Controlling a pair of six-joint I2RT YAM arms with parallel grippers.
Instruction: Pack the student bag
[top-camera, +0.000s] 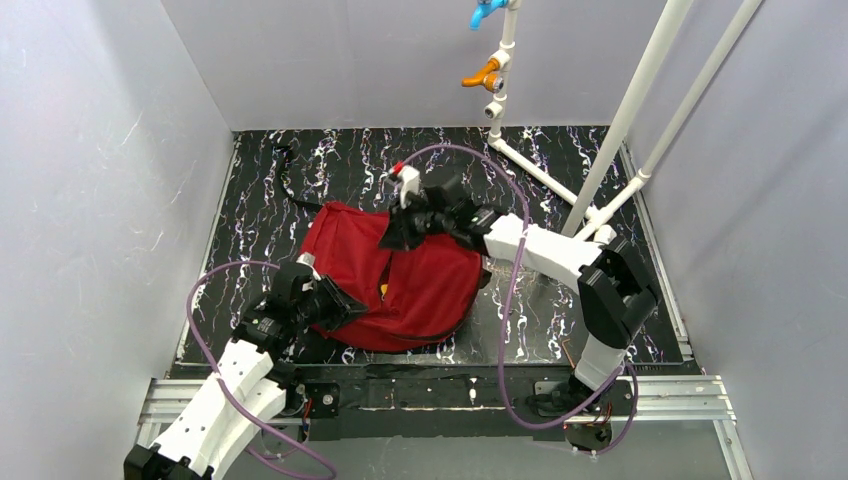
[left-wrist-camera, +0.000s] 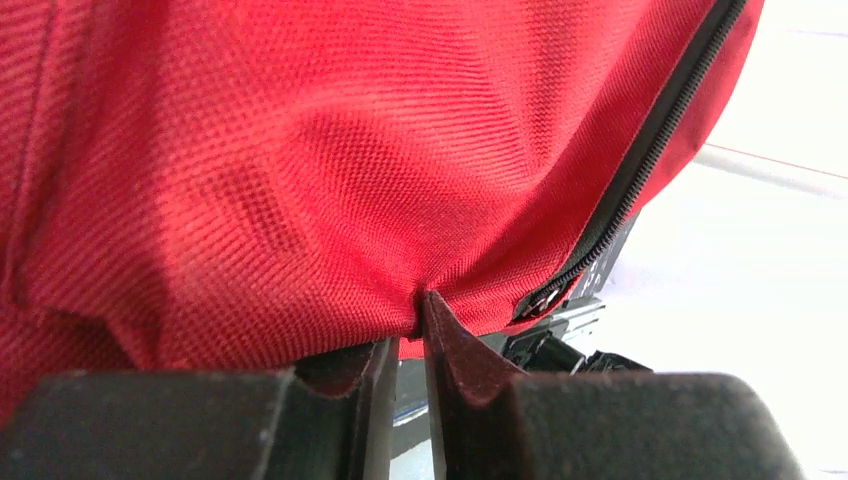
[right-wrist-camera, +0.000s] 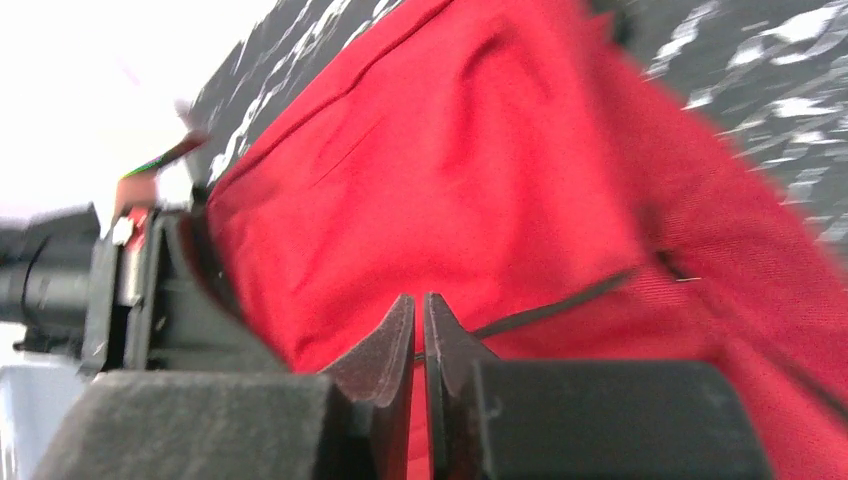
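A red fabric bag lies rumpled on the dark marbled table, with a dark slit in its top and a small yellow patch showing there. At its front-left edge, my left gripper has its fingertips close together on a bunched fold of the red cloth. My right gripper is over the upper middle of the bag, a narrow gap between its fingers. Red cloth with a dark seam appears behind them. Whether anything thin is caught there cannot be made out.
A black strap trails from the bag's back-left corner. White pipes with an orange valve stand at the back right. Bare table shows right of the bag.
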